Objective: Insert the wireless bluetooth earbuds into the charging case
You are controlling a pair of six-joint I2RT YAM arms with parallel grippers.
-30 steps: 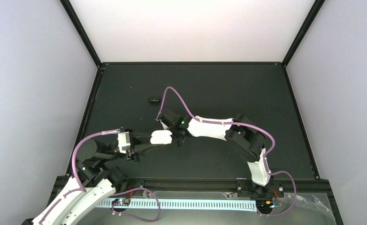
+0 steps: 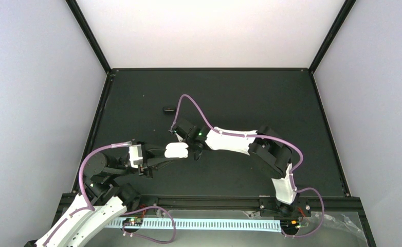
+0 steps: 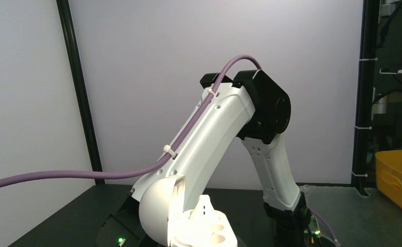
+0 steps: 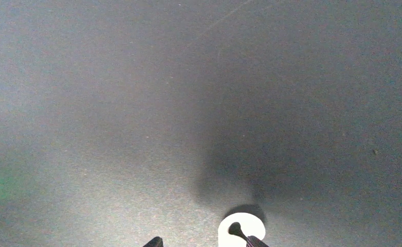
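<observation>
The white charging case (image 2: 176,150) is held above the table, with my left gripper (image 2: 171,153) shut on it. In the left wrist view its rounded lid (image 3: 154,212) stands open beside the tray with the earbud slots (image 3: 204,229). My right gripper points down at the table; its two fingertips show apart at the bottom edge. A white earbud (image 4: 253,224) with a black patch lies on the dark table, and the right-hand fingertip overlaps it. Most of that gripper is hidden under its own arm in the top view. No second earbud can be made out.
A small black object (image 2: 169,109) lies on the table beyond the right wrist. The right forearm (image 2: 231,140) stretches across the middle, close to the held case. Far and right parts of the dark tabletop (image 2: 271,98) are otherwise clear.
The right arm has shifted only very slightly. The left arm and the case stay where they were.
</observation>
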